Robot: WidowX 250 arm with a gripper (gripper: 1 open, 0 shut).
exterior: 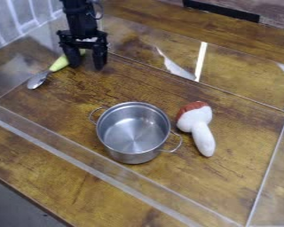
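My black gripper (pixel 82 55) is at the back left, lowered over a yellow-green object (pixel 59 62), which it partly hides; the fingertips are apart. A metal spoon (pixel 38 80) lies just in front of that object. A steel pot (pixel 132 142) with two handles stands near the middle front. A white toy mushroom (pixel 201 133) with a red-patched top lies on its side to the pot's right.
Clear plastic walls border the wooden table (pixel 156 89) on several sides. Open wood lies between my gripper and the pot, and right of the mushroom.
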